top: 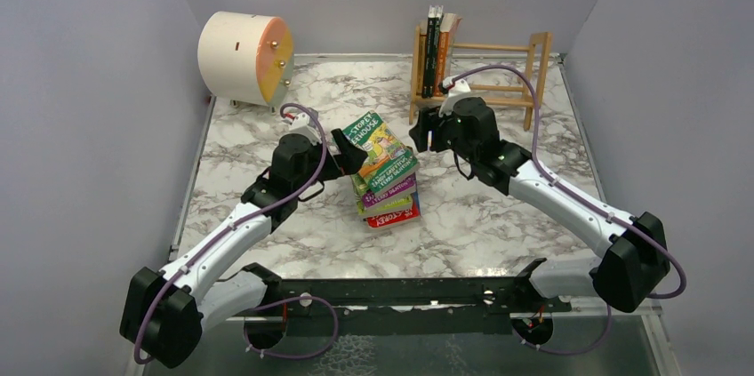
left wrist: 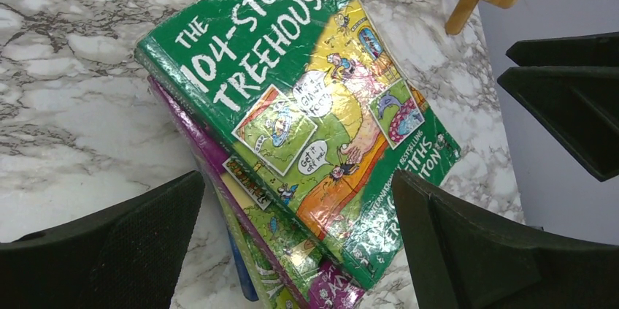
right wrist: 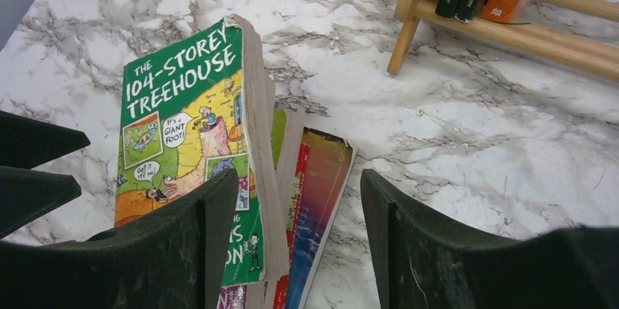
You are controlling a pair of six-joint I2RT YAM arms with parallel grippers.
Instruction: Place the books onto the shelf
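Observation:
A pile of several books stands in the middle of the table, its layers fanned out of line. The green "104-Storey Treehouse" book [top: 382, 154] lies on top, turned at an angle to those beneath. Under it show a purple book [top: 389, 194], a light green one and a red one [top: 393, 217] at the bottom. My left gripper [top: 348, 152] hovers at the pile's left side, open and empty; in its wrist view the top book [left wrist: 306, 104] fills the space beyond the fingers. To the right of the pile my right gripper [top: 423, 132] is open too, holding nothing.
A wooden rack [top: 498, 100] at the back right holds dark green volumes [top: 431, 52] and an orange book [top: 445, 56] at its left end. A white drum-shaped cabinet [top: 236, 52] stands back left. Marble tabletop [top: 498, 225] is clear at front right.

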